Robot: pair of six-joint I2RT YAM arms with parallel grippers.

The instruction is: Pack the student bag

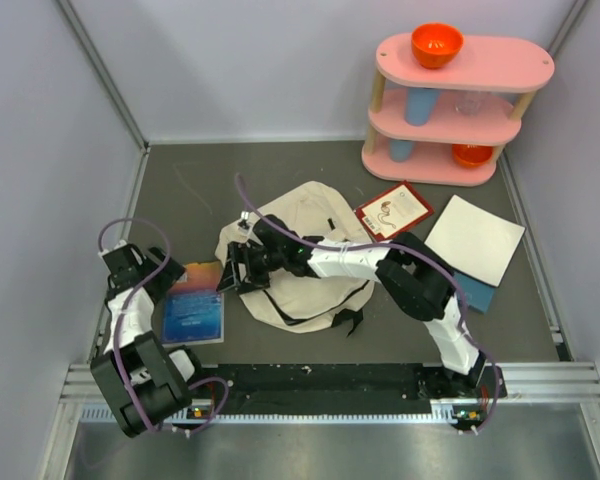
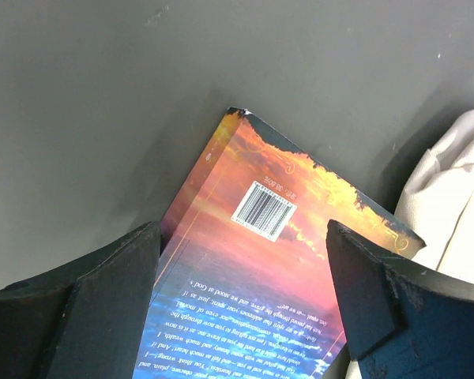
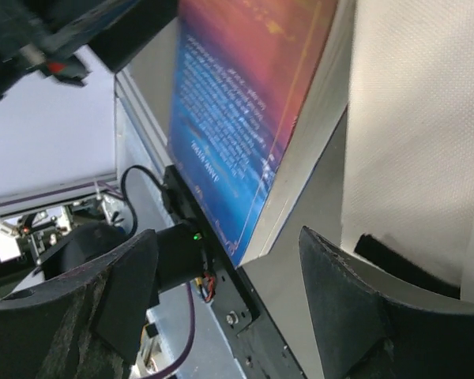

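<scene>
A book [image 1: 194,318] with an orange-to-blue back cover lies on the table at the left, beside the cream bag [image 1: 308,208]. My left gripper [image 1: 168,266] is over its far left part. In the left wrist view, one finger [image 2: 126,268] stands along the book's left edge and the other finger [image 2: 371,292] overlaps its cover; the fingers are apart and no grip shows. My right gripper [image 1: 236,272] is at the bag's left edge, near the book. Its fingers [image 3: 355,308] are apart in the right wrist view, with no object held between them.
A red-edged card or booklet [image 1: 394,211] lies right of the bag. A white sheet [image 1: 476,240] overlaps a blue item [image 1: 477,292] farther right. The pink shelf [image 1: 462,66] stands at the back right. Behind the book the table [image 1: 195,190] is bare.
</scene>
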